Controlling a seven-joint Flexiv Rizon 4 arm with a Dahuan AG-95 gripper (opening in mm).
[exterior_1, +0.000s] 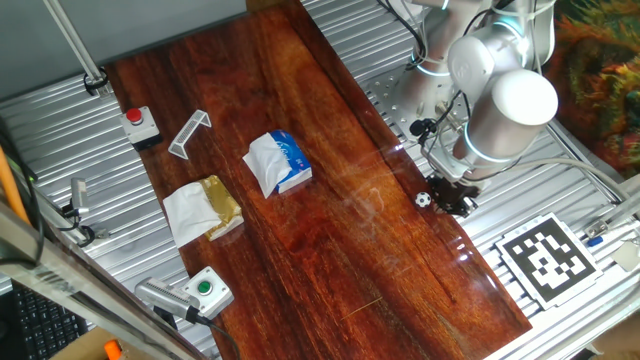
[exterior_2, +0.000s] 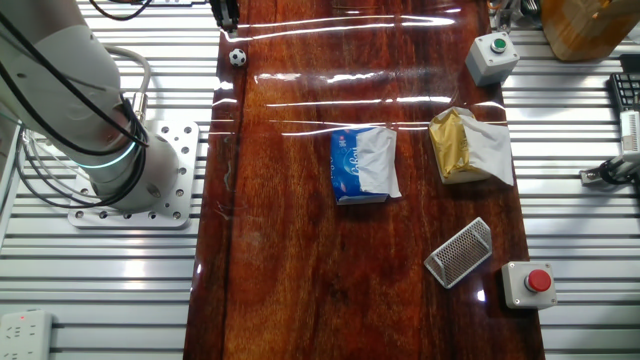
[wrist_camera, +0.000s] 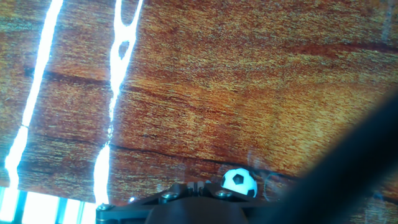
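A small black-and-white football (exterior_1: 423, 200) rests on the brown wooden table near its robot-side edge. My gripper (exterior_1: 458, 200) is right beside it in exterior view 1, low over that edge. At the bottom of the wrist view, the dark fingertips of the gripper come together, and nothing shows between them. The ball (wrist_camera: 239, 182) lies just to their right, outside the fingers; its lower part is covered by the gripper. Exterior view 2 has the ball (exterior_2: 237, 57) close below the partly cropped gripper tip.
Mid-table stands a blue tissue pack (exterior_1: 283, 162), with a gold one (exterior_1: 222, 205) farther from the arm. A white grater-like piece (exterior_2: 462, 252), a red button box (exterior_2: 530, 284) and a green button box (exterior_2: 492, 58) line the far side. Much of the wood is clear.
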